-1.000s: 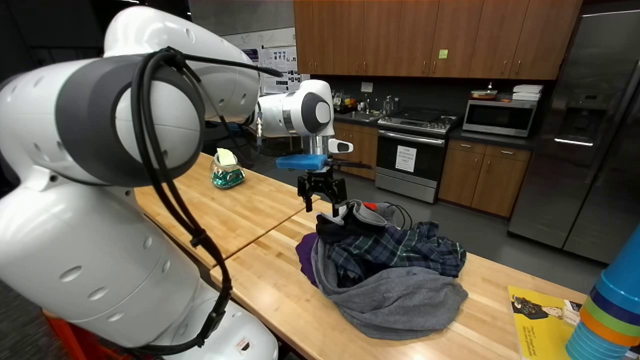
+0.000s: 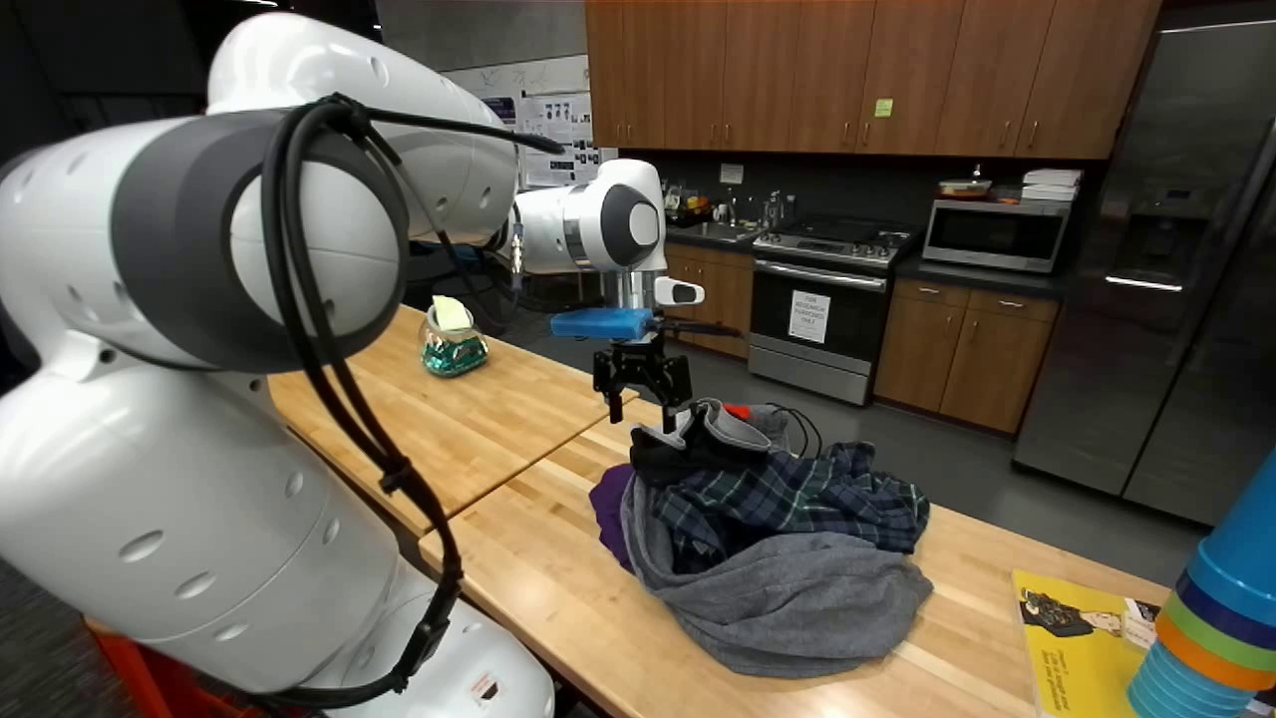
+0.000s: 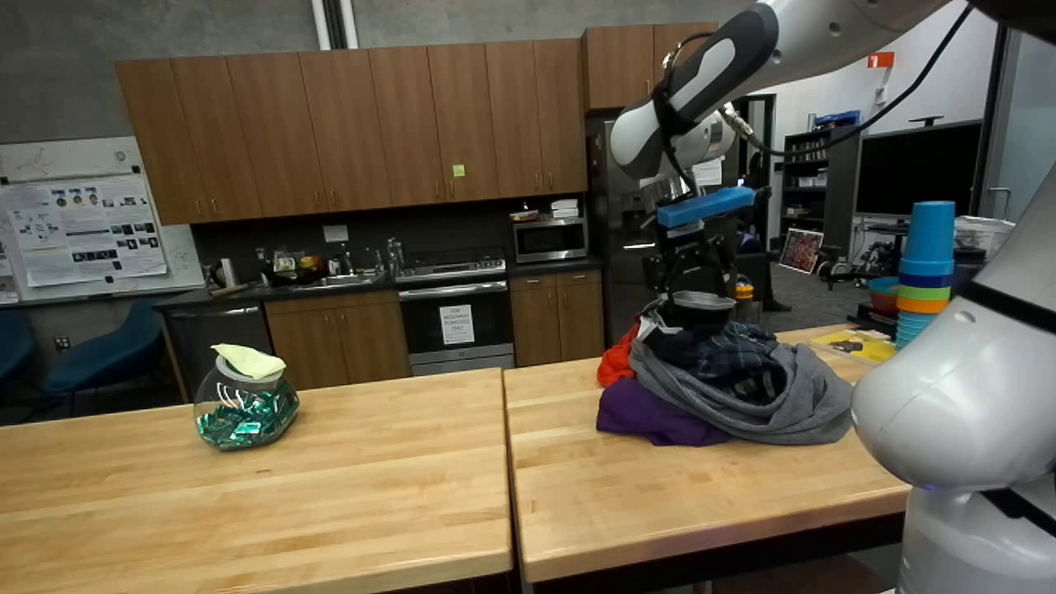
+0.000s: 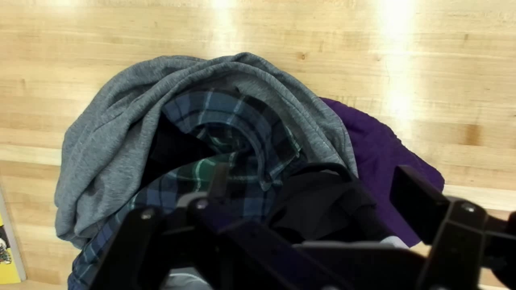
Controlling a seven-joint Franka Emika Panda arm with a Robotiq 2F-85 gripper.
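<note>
A heap of clothes lies on the wooden table. In exterior view 1 it shows a grey garment (image 2: 790, 604) at the front, a green-and-blue plaid shirt (image 2: 801, 491) across the middle and a black-and-grey item (image 2: 706, 437) on top. Purple cloth (image 3: 648, 411) pokes out beneath, beside a bit of red-orange cloth (image 3: 615, 361). My gripper (image 2: 642, 413) hangs fingers down just over the heap's edge at the black-and-grey item. Its fingers stand wide apart and nothing is held between them. In the wrist view, the gripper hides part of the heap's lower side.
A glass jar with green wrapped pieces (image 3: 247, 406) stands on the other table (image 3: 396, 475). Stacked cups (image 3: 926, 267) and a yellow book (image 2: 1083, 646) sit past the heap. Bare tabletop (image 3: 634, 505) lies in front of the clothes.
</note>
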